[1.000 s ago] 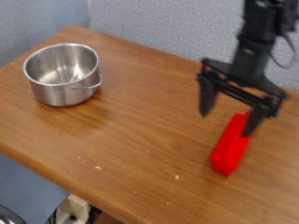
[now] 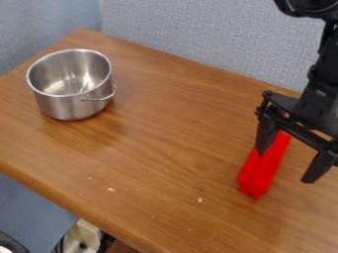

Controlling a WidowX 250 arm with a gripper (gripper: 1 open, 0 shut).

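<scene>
My black gripper [image 2: 290, 147] is at the right of the camera view, open, its fingers angled down on either side of the upper part of a red elongated block [image 2: 260, 171] lying on the wooden table [image 2: 145, 168]. Whether the fingers touch the block I cannot tell.
A steel pot [image 2: 71, 96] with side handles stands at the upper left of the table. The middle of the table is clear. A grey wall is behind, and the table's edge runs along the lower left.
Over the last second my gripper has moved right and lower, from behind the red block to over it. It is further right and lower in the view than about a second ago. The block looks unmoved.
</scene>
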